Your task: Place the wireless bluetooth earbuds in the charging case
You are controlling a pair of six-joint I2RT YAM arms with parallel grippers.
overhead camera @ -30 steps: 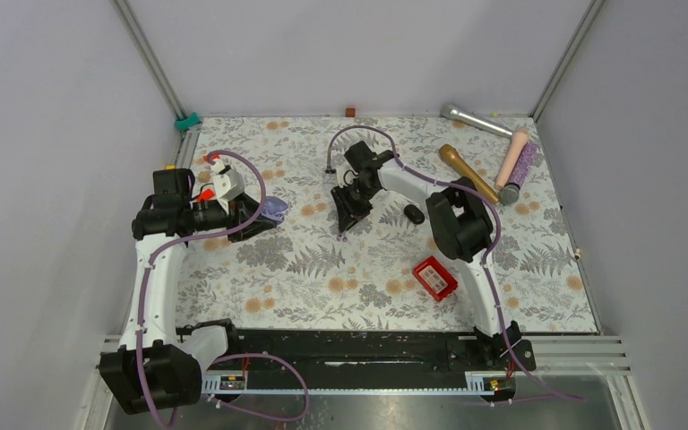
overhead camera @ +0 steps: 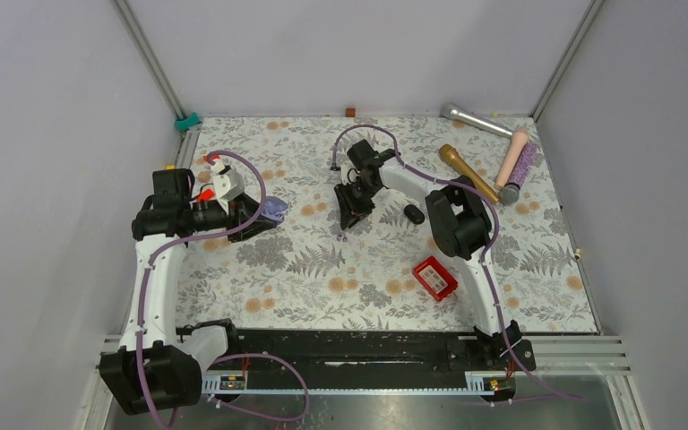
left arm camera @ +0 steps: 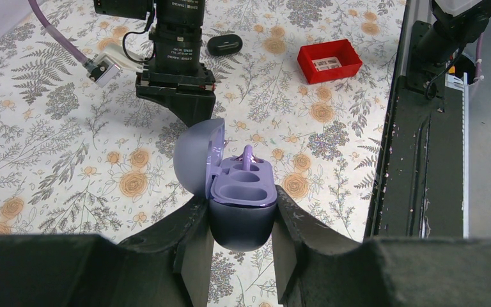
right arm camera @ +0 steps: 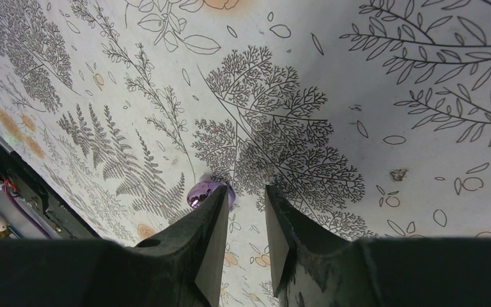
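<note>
My left gripper [overhead camera: 255, 219] is shut on the lilac charging case [left arm camera: 241, 217], held at the table's left side. Its lid stands open, and an earbud stem [left arm camera: 247, 155] rises from one of the slots. A small purple earbud [right arm camera: 210, 193] lies on the cloth just beyond the fingertips of my right gripper, which is part open with nothing between its fingers. In the top view this gripper is over the middle of the table.
A red box [overhead camera: 434, 278] lies at the front right, a black oval object [overhead camera: 414, 214] near the right arm. Several microphones [overhead camera: 466, 170] lie at the back right. The front middle is clear.
My right gripper has shifted very slightly to the right in the top view over the last second. The left gripper and case have not visibly moved.
</note>
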